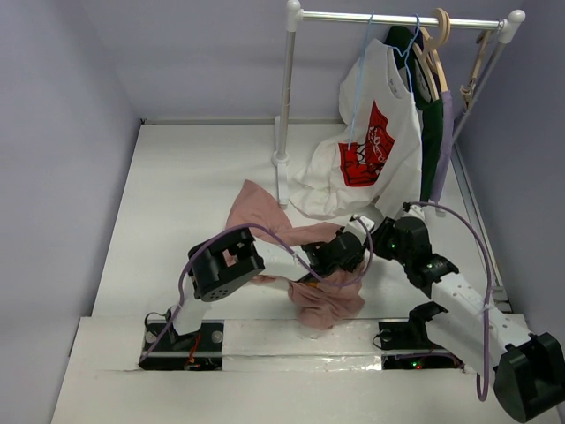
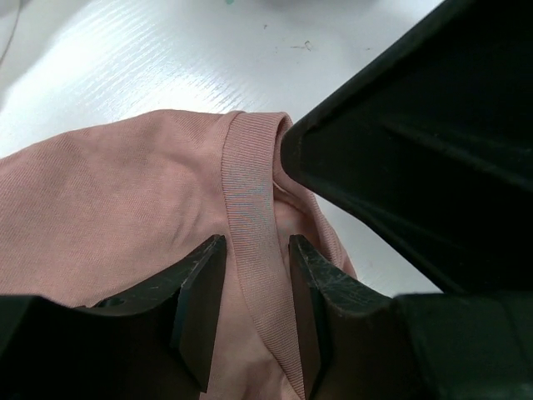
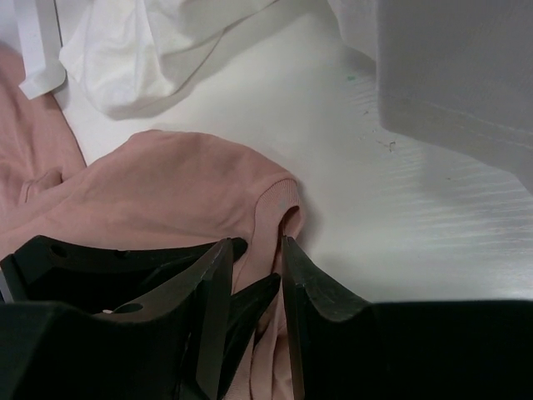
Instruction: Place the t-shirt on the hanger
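A pink t-shirt (image 1: 259,208) lies crumpled on the white table, its ribbed edge (image 2: 254,179) standing up in a fold in the left wrist view. Over this cloth, my left gripper has a gap between its fingers, and the ribbed band shows in that gap. My right gripper is at the same ribbed edge (image 3: 275,204), also part open, with the left gripper's dark fingers (image 3: 254,304) crossing just in front of it. Wooden hangers (image 1: 440,31) hang on the rail; none shows in the pink shirt.
A rack with a metal rail (image 1: 353,17) holds a white shirt with a red print (image 1: 397,115), a green garment (image 1: 432,146) and a purple one (image 1: 445,150). The rack's left post (image 1: 287,97) stands behind the pink cloth. Clear table (image 1: 168,221) lies to the left.
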